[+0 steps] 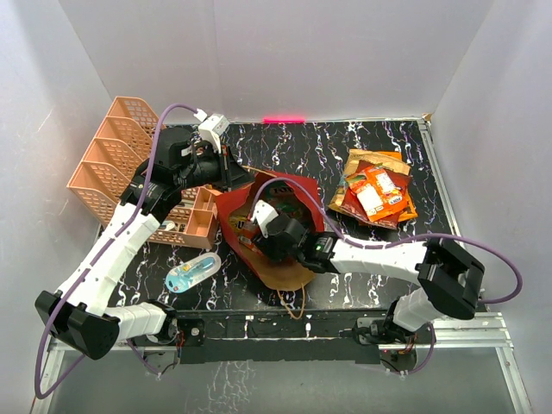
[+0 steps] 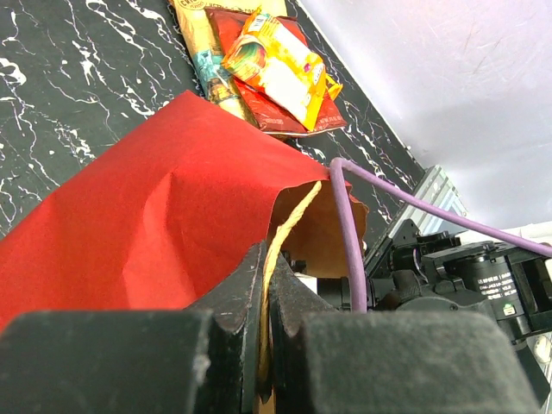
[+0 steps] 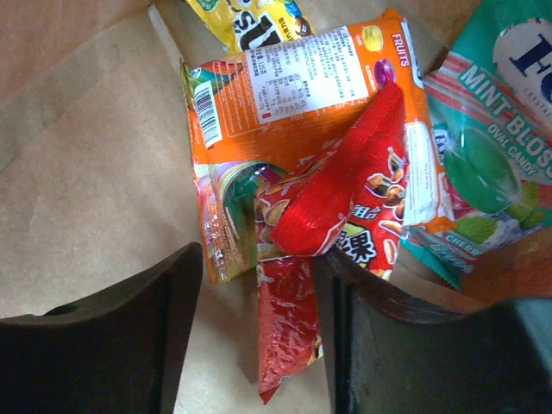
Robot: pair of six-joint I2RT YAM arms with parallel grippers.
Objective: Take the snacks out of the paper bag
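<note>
The paper bag (image 1: 282,276), red outside and brown inside, lies mouth-up in the middle of the table in the top view. My left gripper is shut on its twisted handle (image 2: 289,226) at the far rim. Inside the bag, the right gripper stands open, its fingers straddling part of a red snack packet (image 3: 289,310). Around that packet lie an orange fruit candy bag (image 3: 293,95), a yellow packet (image 3: 250,19) and a green mint candy bag (image 3: 492,129). The right arm hides much of the bag's inside from above.
Several snack packets (image 1: 377,190) are piled on the table at the right. An orange rack (image 1: 112,155) stands at the left, with a blue-and-white packaged item (image 1: 192,272) in front. Bare table shows behind the bag.
</note>
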